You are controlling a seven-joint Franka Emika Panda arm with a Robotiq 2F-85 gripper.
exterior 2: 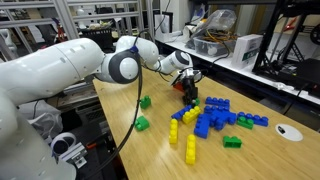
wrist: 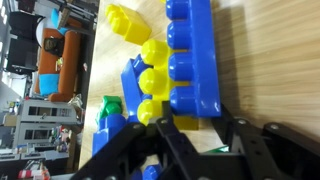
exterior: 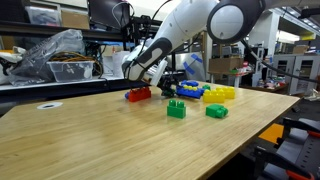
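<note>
A long blue brick (wrist: 204,65) runs down the wrist view, its near end between the dark fingertips of my gripper. The fingers look shut on that end, though the lower part of the grip is dark and hard to make out. Against its studded side lies a yellow brick (wrist: 151,82). In the first exterior view, my gripper (exterior: 166,92) is low at the left end of the blue and yellow bricks (exterior: 190,89). The second exterior view shows the gripper (exterior 2: 188,97) low over the table, partly covering what is there.
A red brick (exterior: 138,95) lies just left of the gripper. Green bricks (exterior: 177,108) stand nearer the front, and a yellow brick (exterior: 214,96) sits to the right. Several loose blue bricks (exterior 2: 205,123) lie close by. The table's left part is clear.
</note>
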